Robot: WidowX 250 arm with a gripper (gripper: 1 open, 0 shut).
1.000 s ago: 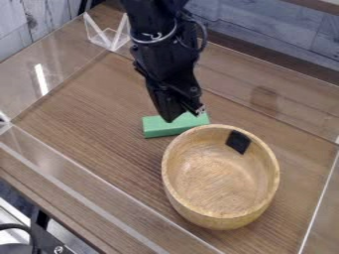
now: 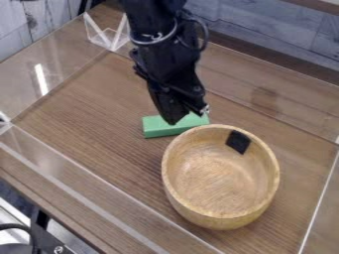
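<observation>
The black robot arm reaches down from the top centre of the camera view, its gripper [image 2: 165, 107] hanging above a green rectangular block [image 2: 167, 127] on the wooden table. The fingers look close together, though the dark shapes make their exact state hard to read. Nothing shows held in them. In front of the block sits a round light-wood bowl [image 2: 215, 186], with a small black block [image 2: 239, 141] at its back right rim.
The wooden table [image 2: 73, 149] is largely clear on the left and back right. A grey plank wall [image 2: 272, 35] stands behind. Black hardware and cables [image 2: 20, 238] lie at the lower left corner.
The arm has shifted very slightly; the blocks and bowl stay where they were.
</observation>
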